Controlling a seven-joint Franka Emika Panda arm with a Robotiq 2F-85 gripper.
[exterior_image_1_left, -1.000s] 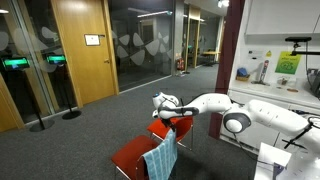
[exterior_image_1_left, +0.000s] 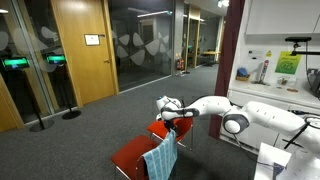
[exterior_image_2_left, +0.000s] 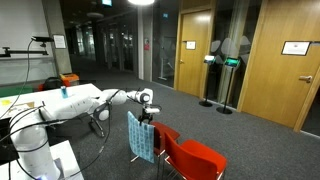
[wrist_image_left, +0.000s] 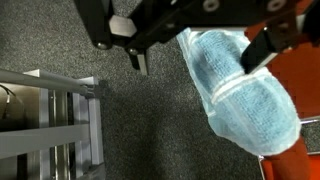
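Observation:
A light blue towel (exterior_image_1_left: 160, 158) is draped over the back of a red chair, its striped cloth hanging down. In the second exterior view the same towel (exterior_image_2_left: 140, 137) hangs in front of the orange-red chairs. From the wrist, the towel (wrist_image_left: 250, 105) fills the right side, lying over the red chair part (wrist_image_left: 290, 163). My gripper is open above it, one finger over the cloth at the right, the other over dark floor at the left. Part of the towel shows between the fingers.
Two red chairs stand close together, one nearer (exterior_image_2_left: 195, 160) and one behind (exterior_image_1_left: 158, 129). A grey metal frame (wrist_image_left: 60, 125) lies at the left in the wrist view. Open carpet (exterior_image_1_left: 60, 150) spreads beyond the chairs.
My gripper end has come down slightly toward the towel and chair back. The towel and chairs look unmoved.

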